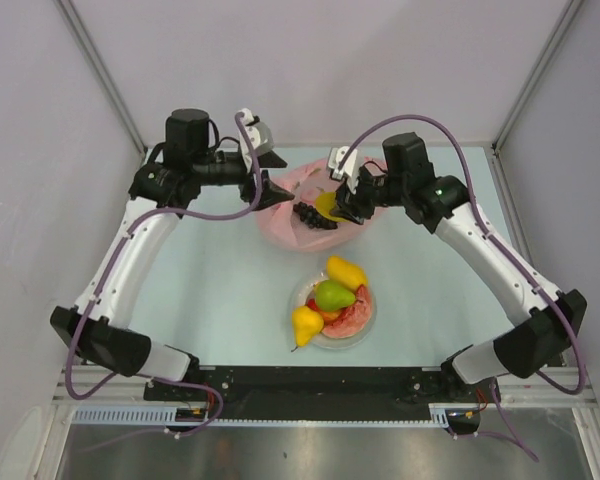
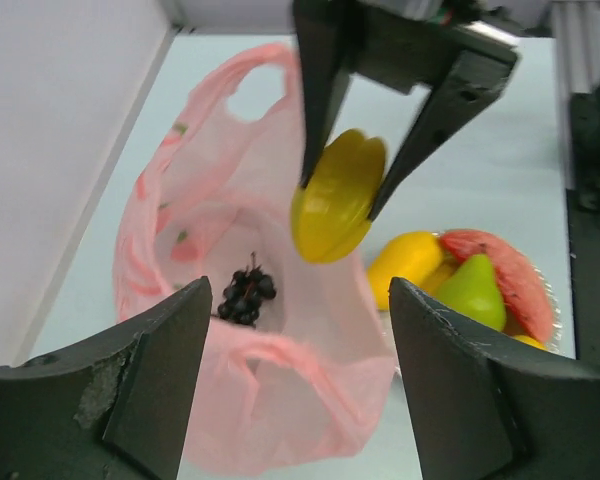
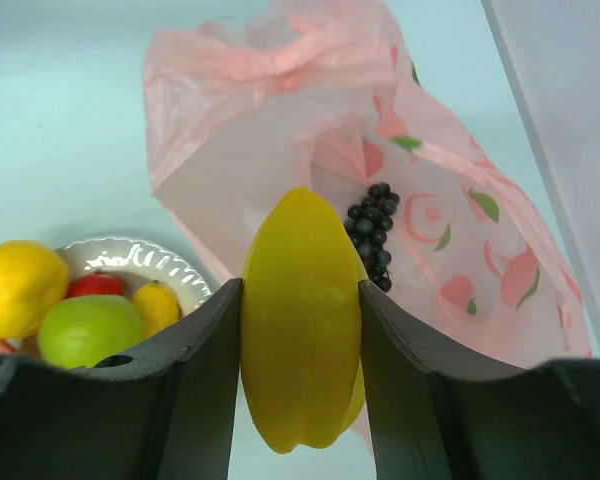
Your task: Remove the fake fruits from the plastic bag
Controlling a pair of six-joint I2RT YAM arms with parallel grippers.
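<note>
A yellow fruit is held by my right gripper, shut on its sides; in the left wrist view that yellow fruit (image 2: 338, 195) hangs above the bag's mouth. The pink plastic bag (image 1: 300, 238) lies spread open at the table's middle back. Dark grapes (image 3: 372, 232) rest inside it. My left gripper stands open over the bag's left side, nothing between its fingers. In the top view the grapes (image 1: 313, 216) sit between the two grippers.
A clear bowl (image 1: 330, 344) in front of the bag holds several fruits, among them a green pear (image 1: 334, 295), a yellow fruit, a yellow pear (image 1: 306, 325) and a red piece (image 1: 354, 315). Table areas left and right of the bowl are bare.
</note>
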